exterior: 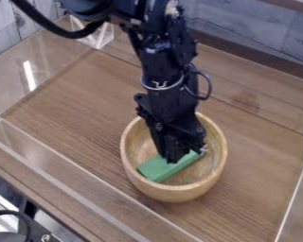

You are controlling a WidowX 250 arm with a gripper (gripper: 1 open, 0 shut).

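A round light wooden bowl [204, 182] sits on the wooden table, and a green block [158, 170] lies inside it. My black arm reaches down from the top into the bowl, with the gripper [180, 149] low over the far part of the block, partly covering it. The fingertips are dark and crowded by the gripper body, so I cannot tell whether they are shut on the block or open.
The wooden table [60, 113] is clear to the left and right of the bowl. A grey panel [256, 33] runs along the back. Dark cables show at the lower left corner.
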